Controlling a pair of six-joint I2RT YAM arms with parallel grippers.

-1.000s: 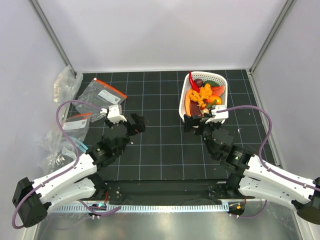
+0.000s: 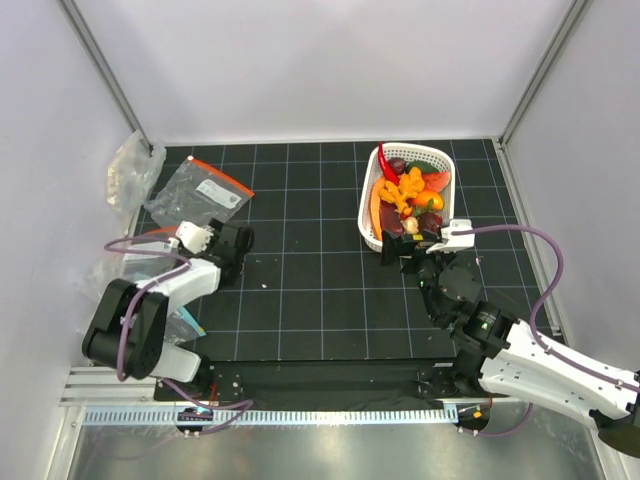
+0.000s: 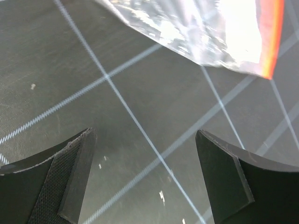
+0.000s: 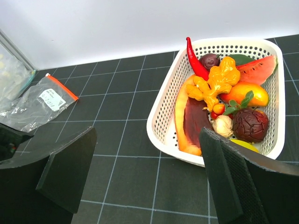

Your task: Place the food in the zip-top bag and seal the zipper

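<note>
At the back left of the table lie clear zip bags; the rear one (image 2: 204, 192) has an orange zipper strip and a white label, and looks flat and empty. Others, partly behind my left arm, are piled at the left wall. My left gripper is open over bare dark mat, with a bag's (image 3: 205, 32) edge ahead of it. The play food, including a ginger-like piece (image 4: 216, 81), a red chili (image 4: 196, 60) and a watermelon slice (image 4: 259, 70), sits in a white basket (image 4: 156, 123). My right gripper stands open before the basket, empty.
Gridded dark mat (image 2: 315, 260) lies clear between the bags and the basket. White walls close in the table at the back and both sides. Another clear bag (image 2: 135, 175) leans in the back left corner.
My left gripper has swung left and turned, from the open mat toward the bags. The right gripper has shifted slightly to the right. Bags and basket look unmoved.
</note>
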